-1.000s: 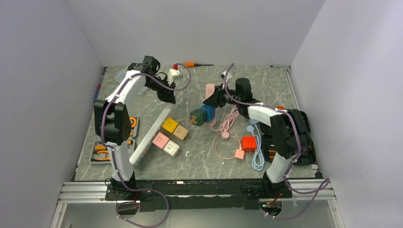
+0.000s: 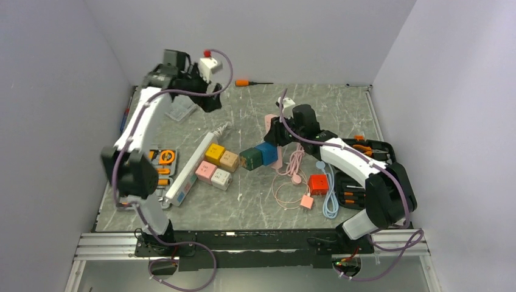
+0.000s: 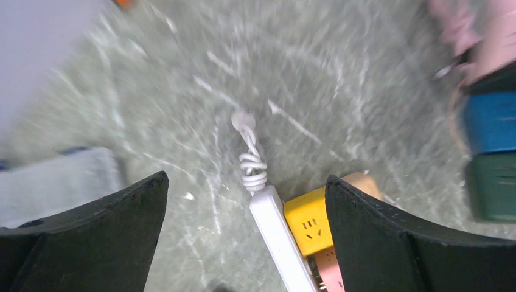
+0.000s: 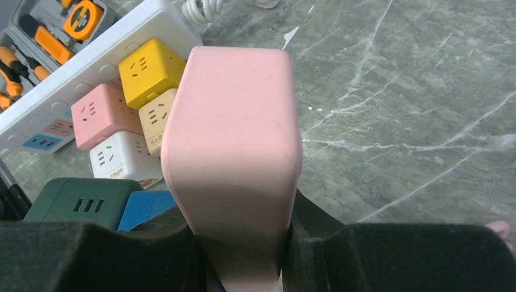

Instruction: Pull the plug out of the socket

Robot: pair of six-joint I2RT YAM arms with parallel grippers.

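Observation:
The pink power strip [image 2: 271,121] stands in the centre, with blue [image 2: 266,152] and green [image 2: 251,159] block plugs beside it. My right gripper [image 2: 277,132] is shut on the pink strip, which fills the middle of the right wrist view as a pink body [image 4: 232,121]. My left gripper [image 2: 208,97] is raised over the back left, blurred in the top view. Its fingers stand open in the left wrist view, with only countertop and objects below between them. A white power strip [image 2: 188,170] lies left of centre with yellow, beige, pink and white cubes beside it.
Tool trays [image 2: 164,159] lie at left and a black tool case [image 2: 371,146] at right. Coiled cables and a red plug [image 2: 318,185] sit right of centre. An orange screwdriver [image 2: 243,83] lies at the back. The back middle counter is mostly clear.
My left arm has risen and moved slightly back and left. My right gripper has shifted slightly toward the front and right. The white strip and cubes appear shifted slightly.

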